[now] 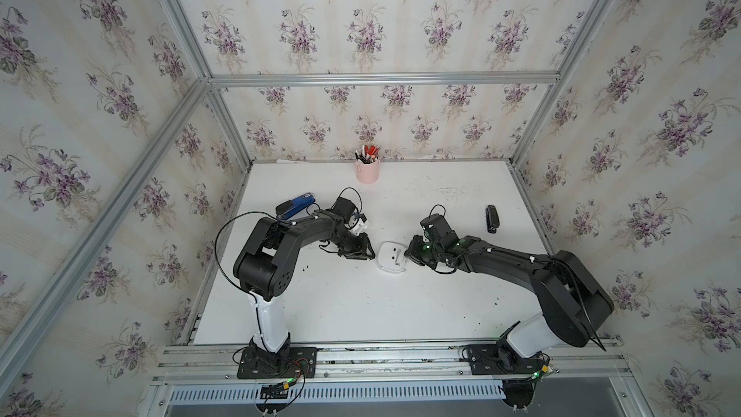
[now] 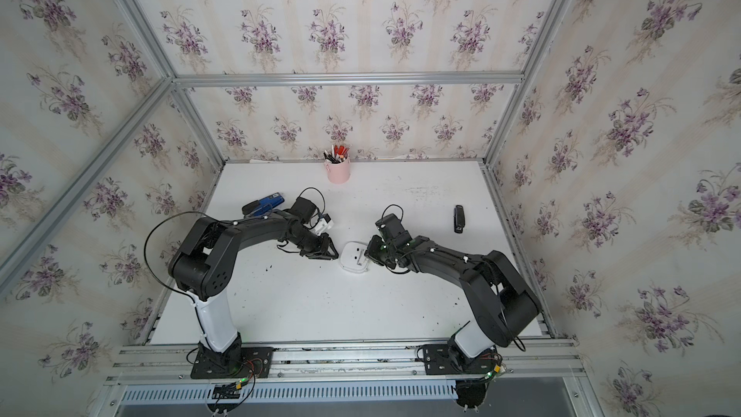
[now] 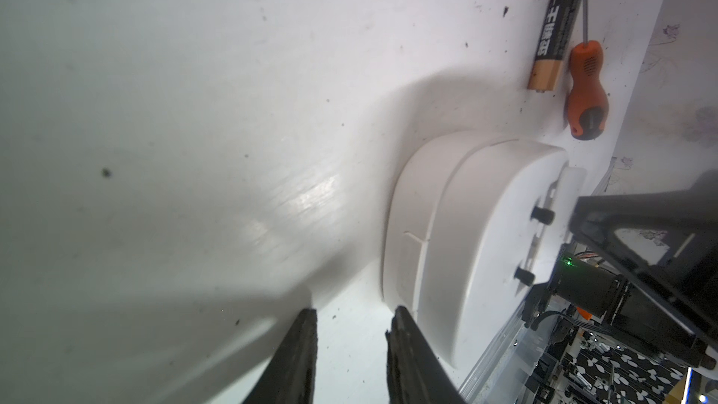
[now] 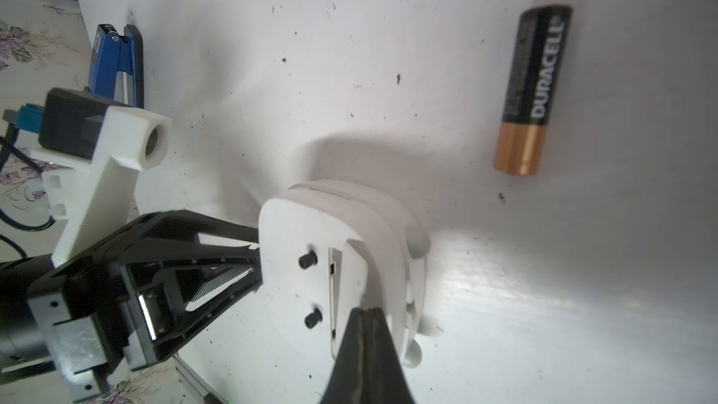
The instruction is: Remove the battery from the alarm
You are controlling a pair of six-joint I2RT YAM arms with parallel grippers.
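The white round alarm (image 1: 392,257) sits on the table between my two grippers, its face with two black knobs turned up. A narrow white cover piece (image 4: 351,277) stands tilted out of the alarm, beside a dark slot. At that piece my right gripper is shut, its tips against or just in front of it; I cannot tell whether its edge is pinched. My left gripper is open at the alarm's other side, nothing seen between its fingers. A black and copper battery (image 4: 532,89) lies loose on the table, apart from the alarm. The inside of the slot is hidden.
An orange-handled screwdriver (image 3: 588,93) lies beside the battery. A blue stapler (image 1: 296,204) lies back left, a pink pen cup (image 1: 367,170) stands at the back, and a black object (image 1: 492,219) lies to the right. The front of the table is clear.
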